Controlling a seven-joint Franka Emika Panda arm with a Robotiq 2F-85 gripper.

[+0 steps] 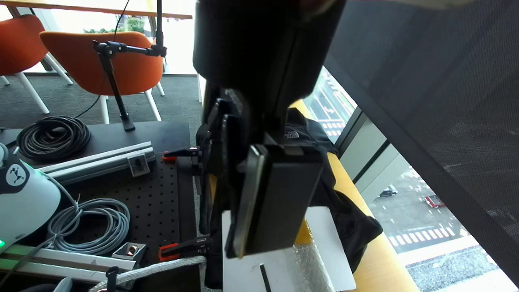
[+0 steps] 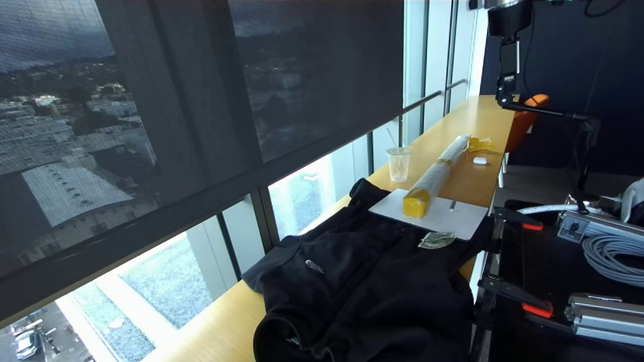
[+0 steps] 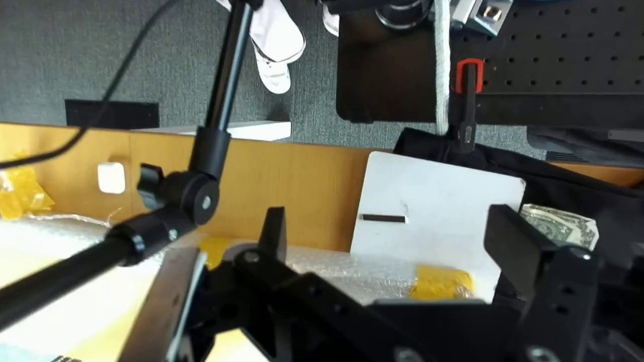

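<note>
My gripper is open in the wrist view, its two black fingers wide apart and nothing between them. Beyond the gap lies a white board with a short dark strip on it. A bubble-wrapped roll with a yellow-taped end rests across the board, partly hidden by the gripper. Beside the board, a folded dollar bill lies on a black jacket. The arm and gripper fill the middle of exterior view 1, covering the bill and much of the jacket there.
A jointed black stand crosses the wrist view's left side. A clear cup and a small white case stand on the wooden ledge. Red-tipped clamps and coiled cable occupy the black bench beside it.
</note>
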